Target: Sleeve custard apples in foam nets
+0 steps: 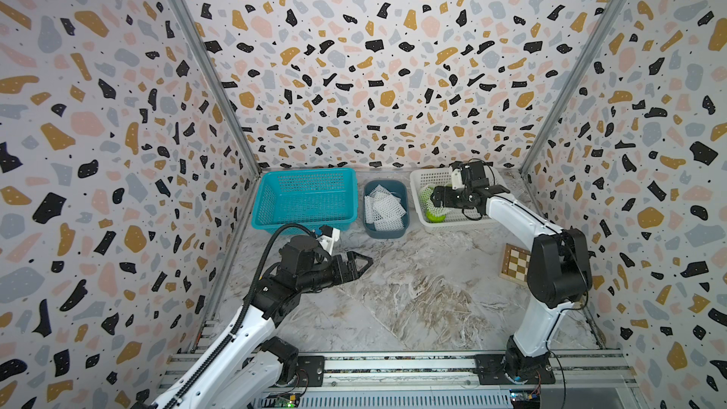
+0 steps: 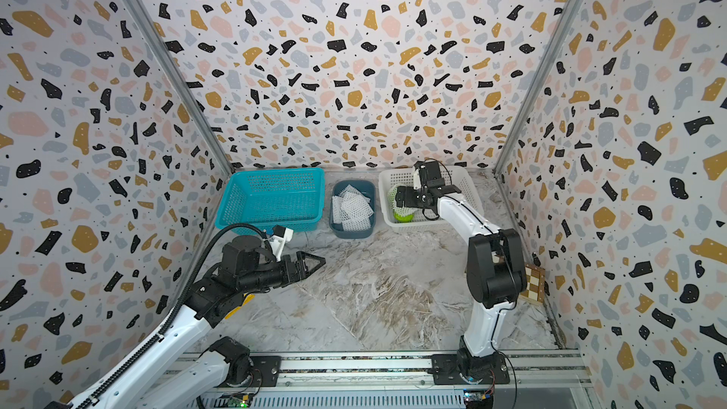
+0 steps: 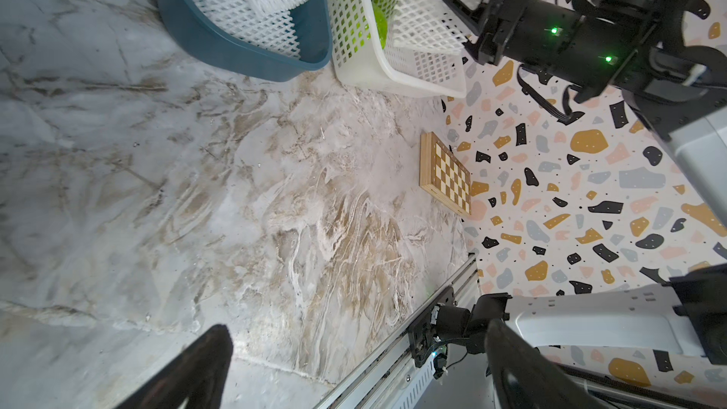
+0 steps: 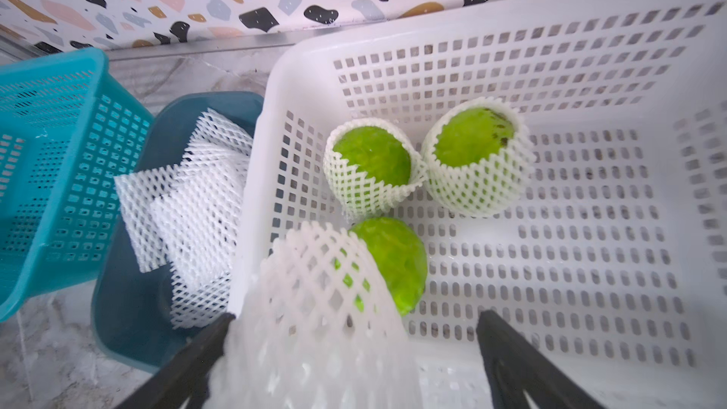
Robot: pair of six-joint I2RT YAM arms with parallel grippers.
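In the white basket (image 4: 606,7), two green custard apples (image 4: 375,155) (image 4: 473,136) sit in white foam nets, and a bare one (image 4: 397,257) lies in front of them. A loose foam net (image 4: 318,348) stands up large between the fingers of my right gripper (image 1: 446,198), above the basket's front part; whether it is gripped is unclear. More nets (image 4: 200,212) lie in the dark blue bin (image 1: 386,231). My left gripper (image 1: 352,265) hangs open over the table's left half, with nothing between its fingers.
An empty teal basket (image 1: 303,223) stands left of the blue bin. A chessboard (image 3: 446,174) lies at the table's right edge. The middle and front of the marble table (image 3: 265,219) are clear.
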